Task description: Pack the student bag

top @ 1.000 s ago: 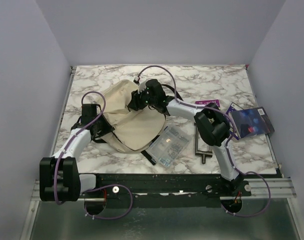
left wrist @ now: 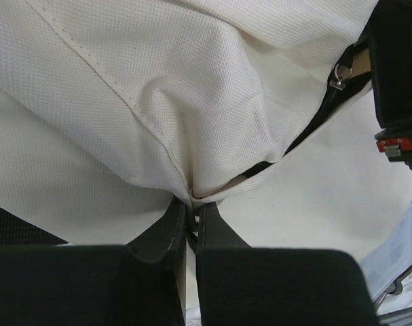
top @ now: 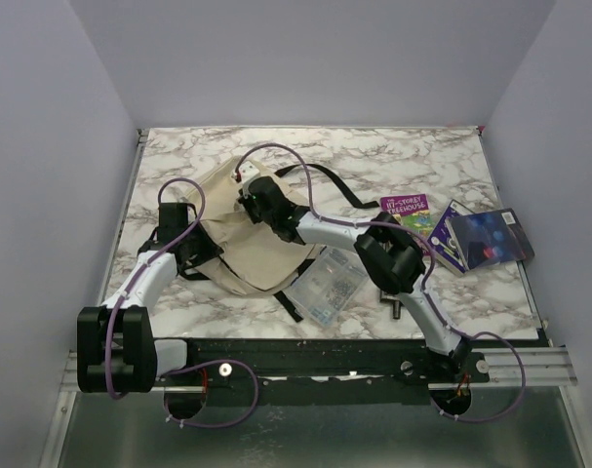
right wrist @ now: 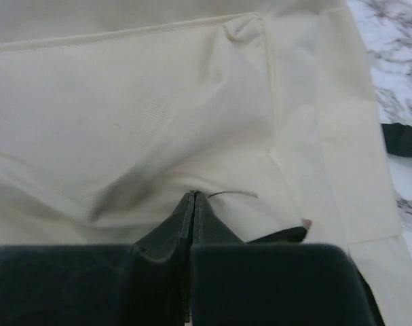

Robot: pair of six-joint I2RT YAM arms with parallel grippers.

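Observation:
The cream canvas bag (top: 266, 249) lies on the left half of the marble table, its fabric rumpled and a dark zipper (left wrist: 317, 112) visible. At the bag's left edge my left gripper is shut on the gathered cloth beside the zipper. My right gripper rests shut against the upper part of the bag, its tips pressed into the cream fabric; I see nothing clearly between its fingers.
A clear plastic case (top: 325, 288) lies below the bag. Books (top: 486, 239) lie at the right, partly under the right arm. The top right of the table is clear.
My right gripper has moved left across the top of the bag, pushing into the fabric there. The left arm stays in place.

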